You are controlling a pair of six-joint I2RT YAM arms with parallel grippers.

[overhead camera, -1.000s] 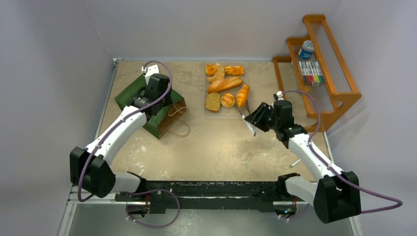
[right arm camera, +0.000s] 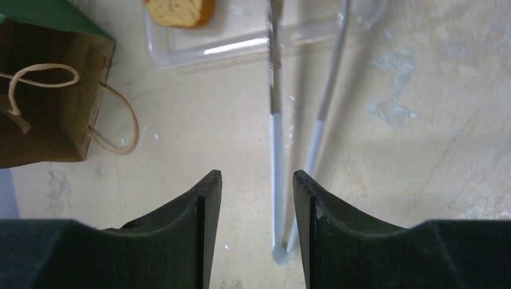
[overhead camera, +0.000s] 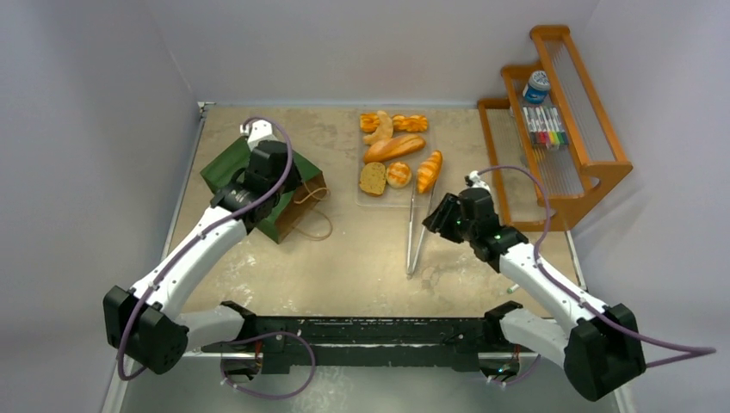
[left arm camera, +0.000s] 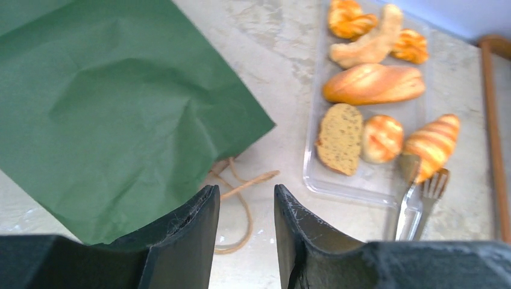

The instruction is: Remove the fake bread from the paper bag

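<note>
On its side at the left lies the green paper bag, its brown inside partly visible and no bread showing there. Several bread pieces, among them a long loaf, a bread slice and a round bun, rest on a clear tray. A striped croissant lies at the tray's right edge, touching the metal tongs. My left gripper is above the bag, fingers apart and empty. Over the tongs' handle end, my right gripper is open with nothing held.
A wooden rack with markers and a blue jar stands at the right. The bag's rope handle sticks out onto the table. Clear tabletop lies between bag and tongs.
The tongs, held near my right gripper a second ago, now lie spread on the table. The croissant has shifted slightly right. My left arm has moved a little left; the bag has not visibly moved.
</note>
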